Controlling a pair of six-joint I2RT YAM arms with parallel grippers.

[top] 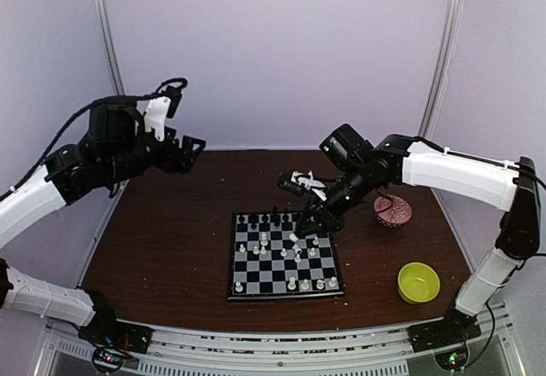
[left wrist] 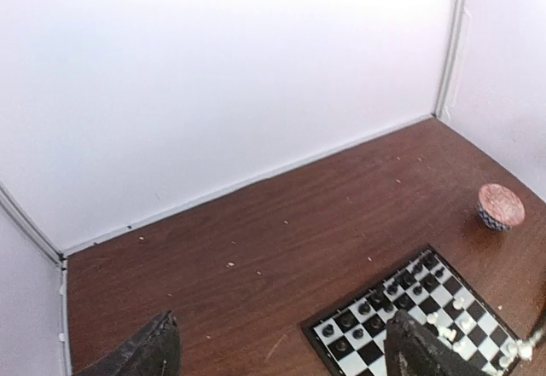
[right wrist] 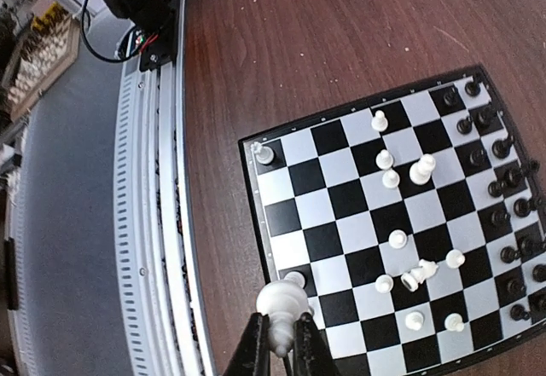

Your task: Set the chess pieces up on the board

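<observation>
A checkered board (top: 256, 279) lies on the table. Black pieces (top: 275, 216) stand along its far rows. Several white pieces stand scattered over the middle, one of them a small white piece (right wrist: 380, 121); along the near row are a rook-like white piece (right wrist: 263, 153) in the corner and several others farther right. My right gripper is shut on a white piece (right wrist: 281, 303), held above the board; its kind is unclear. A white piece (right wrist: 418, 274) looks tipped over mid-board. Away from the board, in the air at the left, my left gripper is open and empty.
At the right of the table stand a yellow-green bowl (top: 418, 283) near the front and a red patterned bowl (top: 393, 211) farther back. Table to the left of the board is bare. The right arm reaches in over the board's far right side.
</observation>
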